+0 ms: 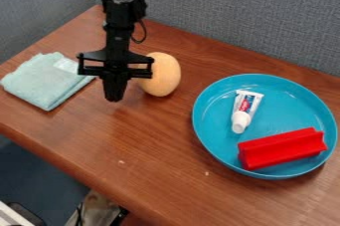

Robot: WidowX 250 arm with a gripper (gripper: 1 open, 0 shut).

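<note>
My gripper is black, pointing down over the wooden table at the left of centre, with its fingers shut and nothing showing between them. Just behind and to the right of it sits an orange-tan egg-shaped object. A folded pale teal cloth lies to its left. On the right, a blue plate holds a white toothpaste tube and a red object.
Grey padded walls stand behind the table. The table's front edge runs along the lower left, with dark floor beyond. The wood between cloth and plate, in front of my gripper, is clear.
</note>
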